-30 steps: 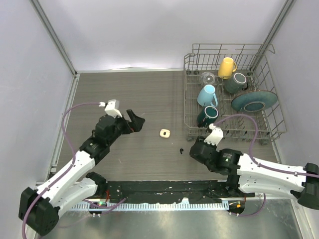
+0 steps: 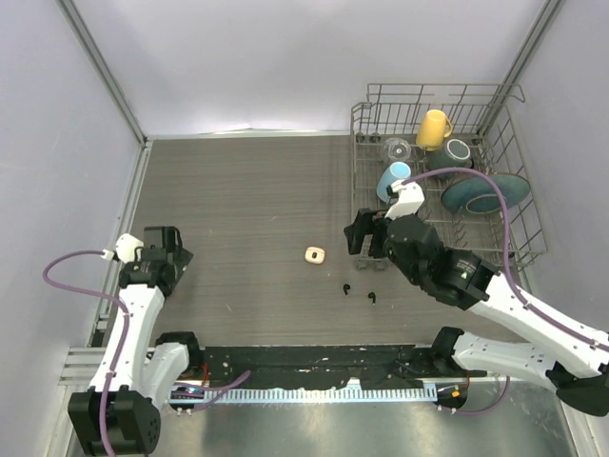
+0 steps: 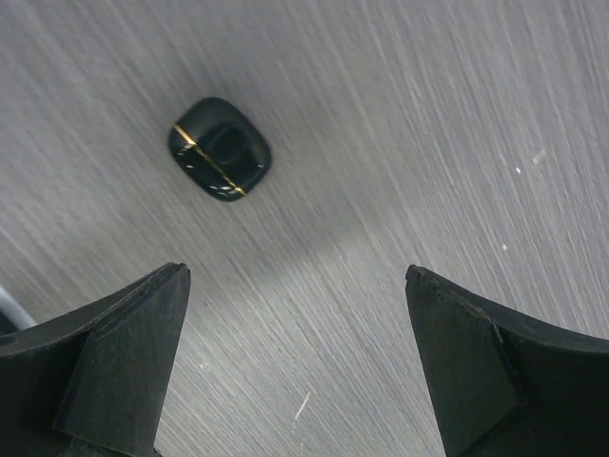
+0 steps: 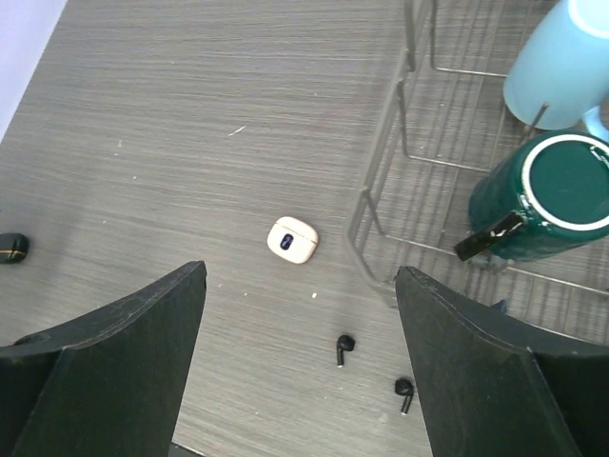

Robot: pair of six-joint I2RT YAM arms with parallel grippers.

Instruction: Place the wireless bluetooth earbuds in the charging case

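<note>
Two black earbuds lie apart on the table; the right wrist view has one earbud [image 4: 345,343] and the other earbud [image 4: 404,389] low down, near the rack. A small white case [image 2: 315,255] rests left of them, marked with a dark spot. In the left wrist view, a closed black case [image 3: 221,149] with a gold seam lies ahead of my left gripper, which stands open and empty. From above, the left arm hides this case. My right gripper is open above the table, nothing between its fingers, close to the rack's left side.
A wire dish rack [image 2: 366,157] fills the right side, holding a yellow mug [image 2: 434,129], a light blue mug [image 2: 393,179], a dark green mug [image 4: 561,195] and a teal plate [image 2: 486,193]. Bare tabletop [image 2: 247,200] stretches across the middle and back left.
My left gripper has swung left from near the table's middle to its left edge. The right gripper has moved up and left, uncovering the second earbud and covering the dark green mug from above.
</note>
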